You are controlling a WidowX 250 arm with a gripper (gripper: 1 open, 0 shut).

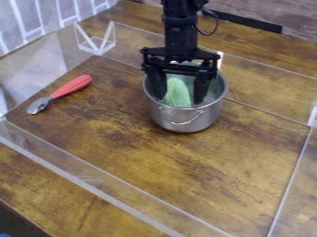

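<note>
A steel pot (186, 118) with a wire handle stands right of centre on the wooden table. Inside it lies a pale green oblong object (177, 89). My black gripper (176, 83) is lowered over the pot's mouth, open, with its fingers down around the green object; whether they touch it is hard to tell.
A red-handled metal spoon or scoop (62, 93) lies to the left. Clear plastic walls (37, 69) edge the workspace. The wooden table (186, 185) is bare in front and at the right.
</note>
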